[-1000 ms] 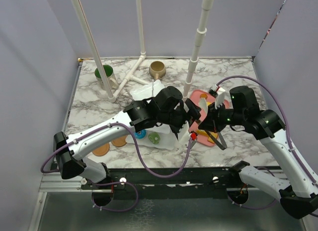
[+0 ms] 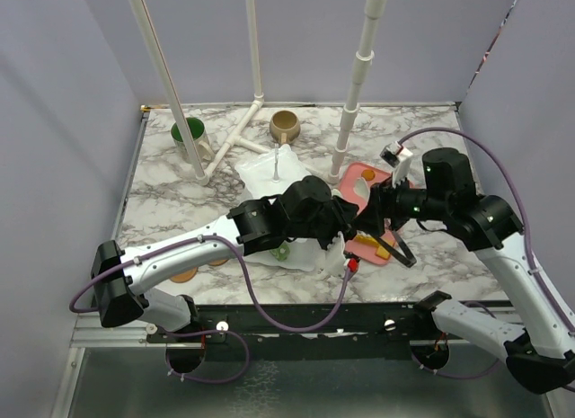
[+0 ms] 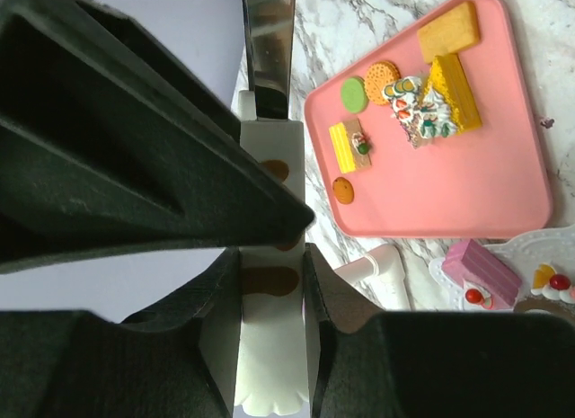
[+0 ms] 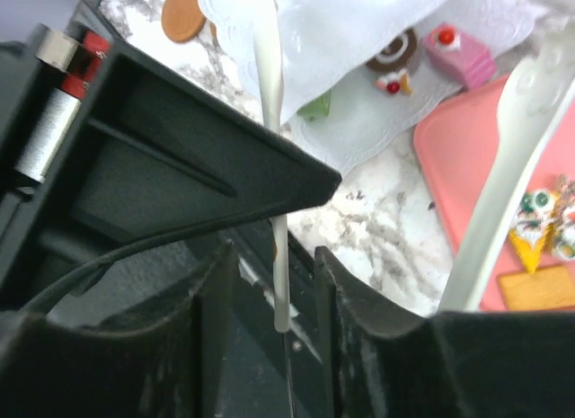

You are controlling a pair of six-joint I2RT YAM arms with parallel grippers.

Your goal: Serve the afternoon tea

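Note:
What look like serving tongs have white ends and metal arms (image 2: 402,246). My left gripper is shut on a white part with brown ovals (image 3: 272,342), just below a metal strip (image 3: 270,49). Over the tray's near-left side, my right gripper stands part open around a thin white edge (image 4: 281,288), with gaps either side. Another white end (image 4: 503,184) slants up at the right there. Several toy treats, among them a yellow cake (image 3: 455,92) and an orange biscuit (image 3: 381,77), lie on the pink tray (image 3: 440,202).
A white tiered stand (image 2: 269,177) with toy sweets is mostly behind the left arm. A green mug (image 2: 190,137) and a tan mug (image 2: 285,124) stand at the back. White pipes (image 2: 350,108) rise near both grippers. Wooden discs (image 4: 183,13) lie at the left.
The left gripper has moved slightly right and downward in the top view, closer to the right one.

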